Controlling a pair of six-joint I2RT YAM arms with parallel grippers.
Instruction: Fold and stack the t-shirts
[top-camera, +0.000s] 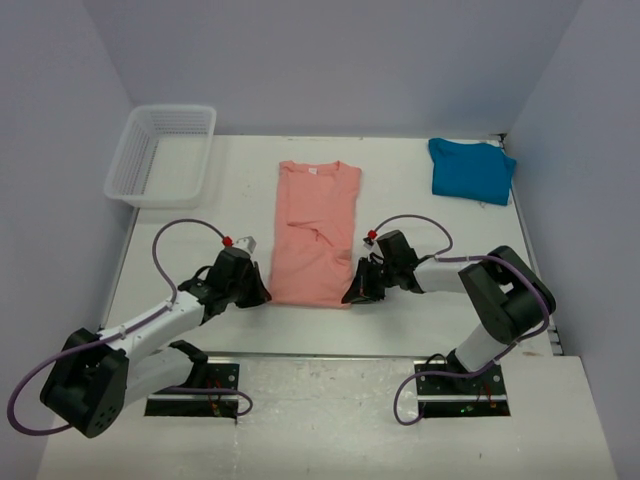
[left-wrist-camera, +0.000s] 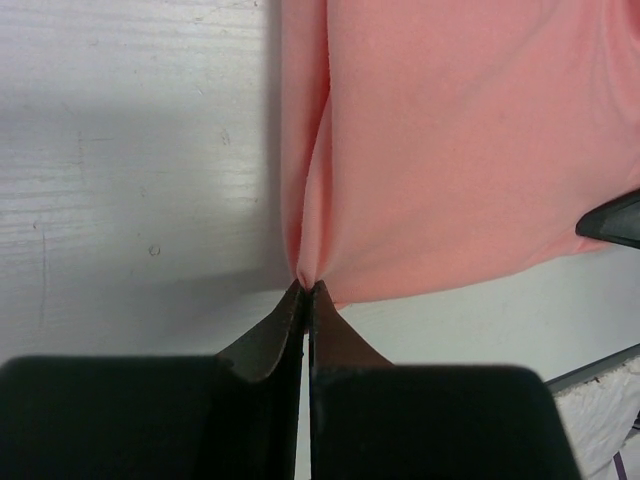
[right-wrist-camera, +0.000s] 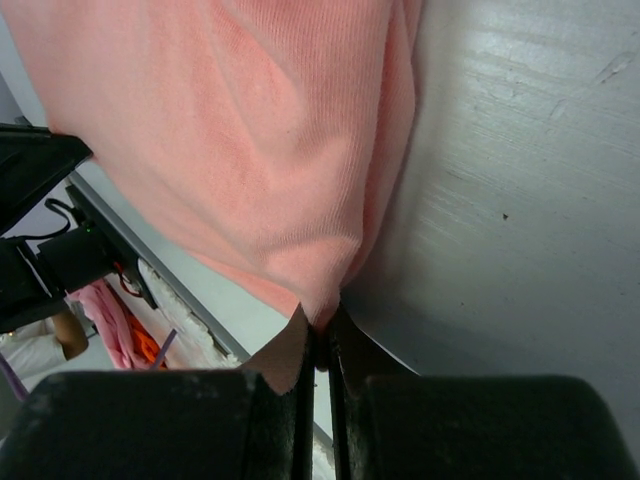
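Observation:
A salmon-pink t-shirt (top-camera: 311, 262) lies in a long narrow strip down the middle of the table, its sides folded inward and the neck end at the back. At its near left corner my left gripper (top-camera: 268, 297) is shut on the fabric; the left wrist view shows the pink cloth (left-wrist-camera: 312, 240) pinched between the fingertips. My right gripper (top-camera: 347, 298) is shut on the near right corner, where the right wrist view has the bunched cloth (right-wrist-camera: 322, 280) running into the fingers. Farther back sits a folded blue t-shirt (top-camera: 472, 171).
A white plastic basket (top-camera: 160, 198) stands at the back left. Bare white table (top-camera: 400, 180) lies between the pink and blue shirts. The table's front edge (top-camera: 320, 354) runs a short way in front of both grippers.

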